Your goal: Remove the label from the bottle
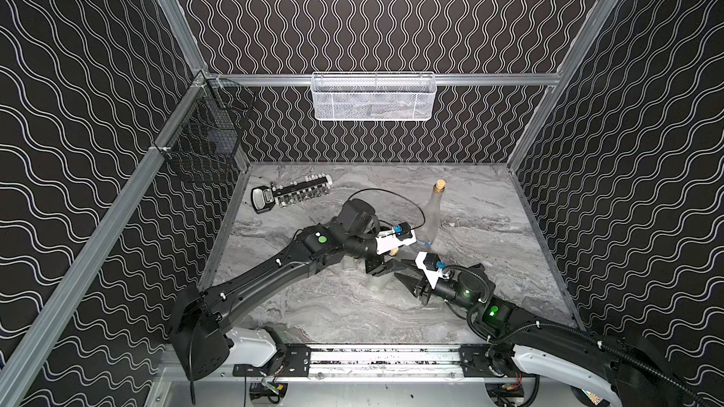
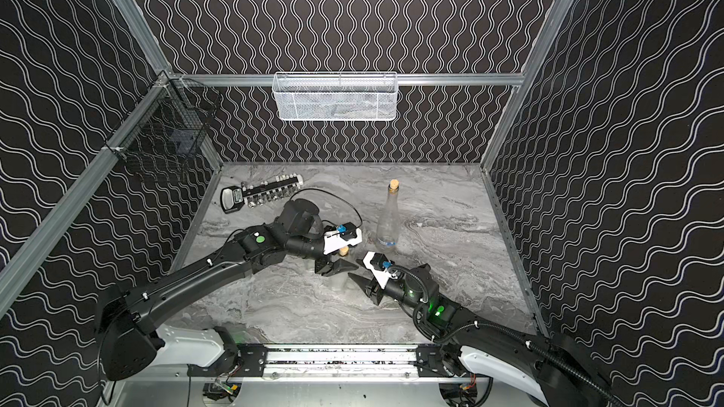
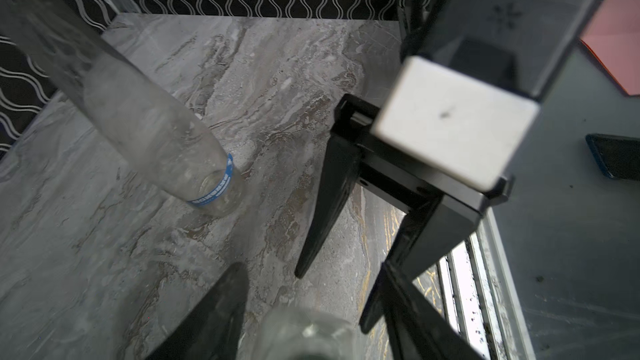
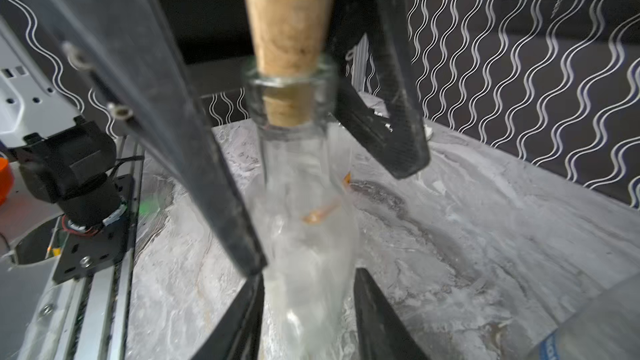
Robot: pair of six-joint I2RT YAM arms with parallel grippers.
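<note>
A clear glass bottle (image 4: 303, 226) with a cork (image 4: 286, 26) stands between my two grippers in the right wrist view; its lower body is blurred and no label edge can be made out. The fingers of my left gripper are parted on either side of its neck. Lower down, my right gripper stands open, its fingertips apart with the bottle's body between or behind them; contact cannot be judged. From the left wrist, the bottle's blurred top (image 3: 306, 333) shows between the left fingers, with the right gripper alongside.
A second corked bottle (image 2: 388, 222) with a blue band stands upright behind the grippers, to the right. A dark device with metal parts (image 1: 294, 192) lies at the back left. A white mesh basket (image 1: 373, 101) hangs on the rear wall. The front tabletop (image 1: 339, 316) is clear.
</note>
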